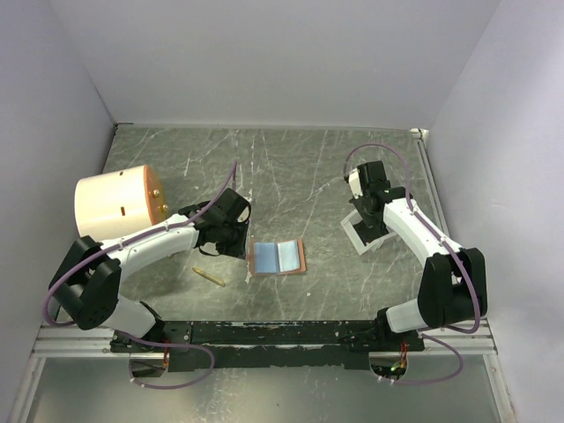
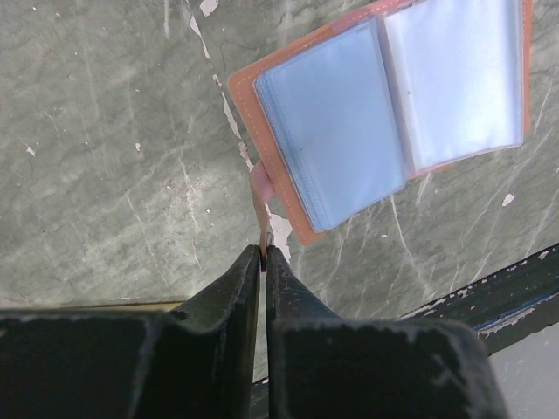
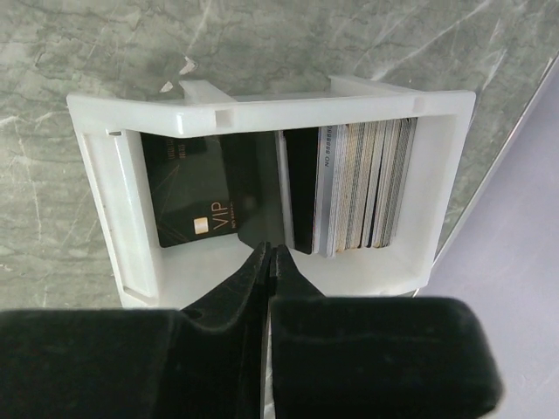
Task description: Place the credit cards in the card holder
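The open card holder (image 1: pixel 278 256) lies flat on the grey table, with blue and clear sleeves inside a brown cover. In the left wrist view, a thin strap (image 2: pixel 263 214) runs from the holder's edge to my left gripper, whose tips are closed around its end. At the right, a white tray (image 3: pixel 445 175) holds the credit cards: a dark VIP card (image 3: pixel 188 188) lies flat, another dark card (image 3: pixel 255 188) overlaps it, and several stand on edge (image 3: pixel 362 183). My right gripper is shut at the near side of the tray, nothing visible between its fingers.
A yellow stick-like object (image 1: pixel 209 277) lies in front of the left arm. A large cream cylinder (image 1: pixel 119 203) stands at the far left. Middle and back of the table are clear; a wall (image 1: pixel 502 176) rises close beyond the tray.
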